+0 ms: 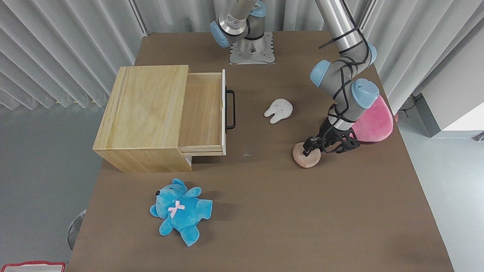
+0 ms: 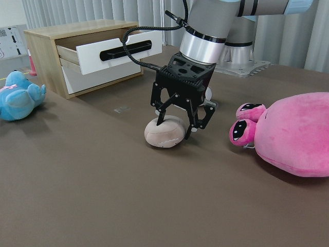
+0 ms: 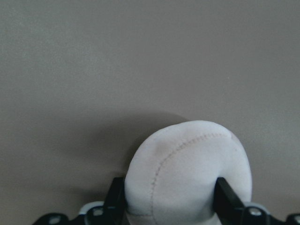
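Note:
My gripper (image 2: 176, 121) is down over a pale beige plush ball (image 2: 164, 135), which rests on the brown table (image 1: 263, 208). In the wrist view the ball (image 3: 173, 164) fills the space between the two fingers, with one finger pressing into its fabric; the gripper is still open around it. From the front, the ball (image 1: 306, 159) is partly covered by the gripper's black frame. Behind the gripper, to the right in the front view, lies a pink plush toy (image 1: 377, 122).
A wooden cabinet (image 1: 140, 104) with its drawer (image 1: 200, 111) pulled out stands on the left. A blue bear (image 1: 183, 213) lies at the front left, a white rabbit shape (image 1: 278, 109) near the middle. The base of my own arm (image 1: 252, 54) is at the back. The front right table is clear.

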